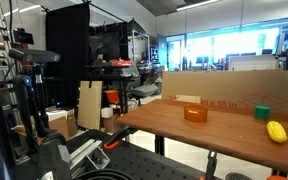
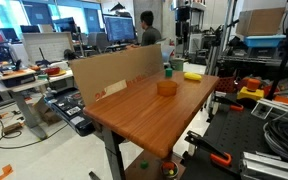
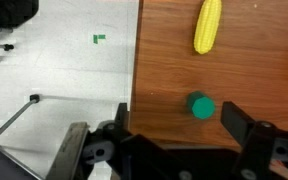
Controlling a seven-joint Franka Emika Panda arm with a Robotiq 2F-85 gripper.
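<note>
My gripper is open, its two black fingers spread wide with nothing between them. In the wrist view a small green cup [image 3: 200, 106] lies below and a little ahead of the right finger, apart from it. Further off in that view is a long yellow object [image 3: 207, 26], like an ear of corn. An orange bowl [image 1: 195, 114] sits nearer the table's middle; only a sliver shows at the wrist view's right edge. In exterior view 2 the gripper hangs well above the table's far end, over the cup [image 2: 168, 73] and yellow object [image 2: 192, 76].
The wooden table [image 2: 154, 120] is mostly bare. A cardboard panel [image 1: 224, 90] stands along one long edge, close to the cup. Beyond the table edge in the wrist view is pale floor [image 3: 79, 70]. A person [image 2: 150, 30] is in the background.
</note>
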